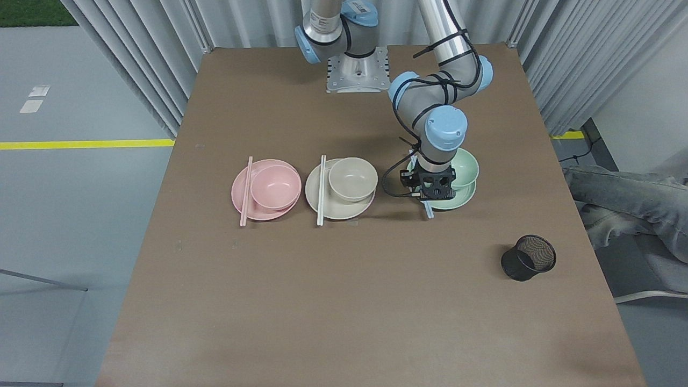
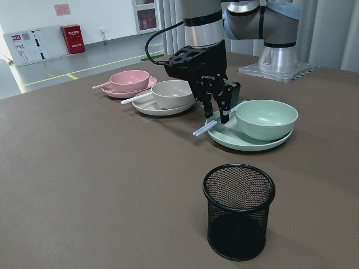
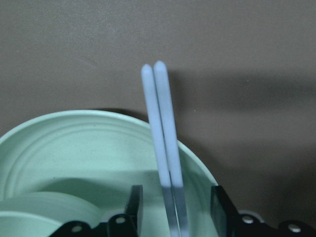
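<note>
My gripper hangs low over a green plate (image 2: 235, 137), its fingers open on either side of a pair of pale blue chopsticks (image 3: 166, 123), which lie across the plate's rim. A green bowl (image 2: 266, 117) sits on that plate beside the fingers. In the front view the gripper body hides part of this setting. Whether the fingertips touch the plate, I cannot tell.
To the left are a white bowl (image 1: 352, 177) on a plate with chopsticks (image 1: 321, 190), and a pink bowl (image 1: 276, 187) set likewise. A black mesh cup (image 1: 529, 258) stands at front right. The table's front (image 1: 361, 309) is otherwise clear.
</note>
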